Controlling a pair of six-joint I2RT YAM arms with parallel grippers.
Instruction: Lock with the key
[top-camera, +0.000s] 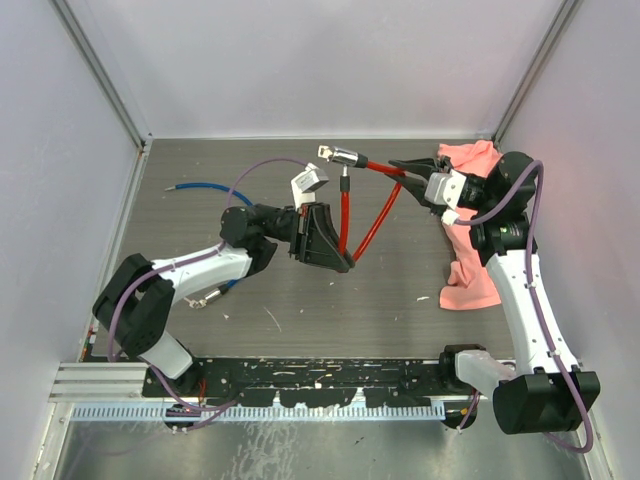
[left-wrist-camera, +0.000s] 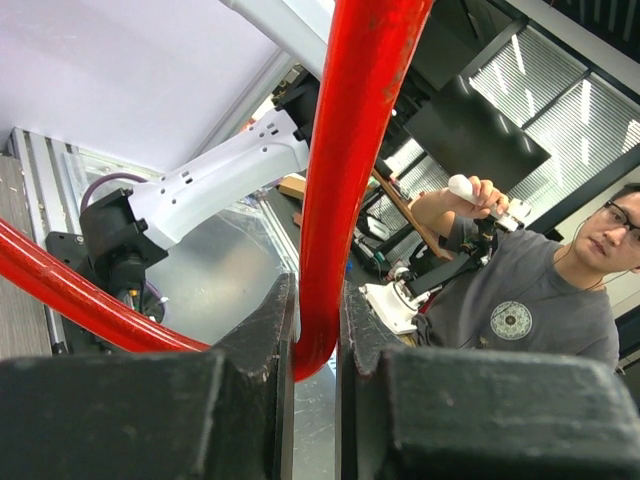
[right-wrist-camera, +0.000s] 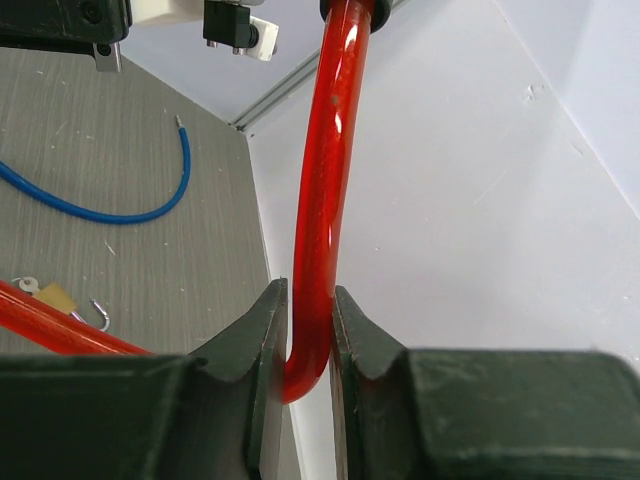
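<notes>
A red cable lock hangs in the air between my grippers. Its dark metal lock body has a silvery-brass piece at its left end; whether that includes the key cannot be made out. One cable end leaves the body toward the right, while the other meets it from below. My left gripper is shut on the red cable at the lower bend of the loop. At the upper right, my right gripper has the red cable between its fingers, close against both sides. Neither wrist view shows the lock body clearly.
A blue cable lies on the table behind and under my left arm, with a brass-coloured lock piece near it. Pink cloth covers the table's right side. The table's front middle is mostly clear.
</notes>
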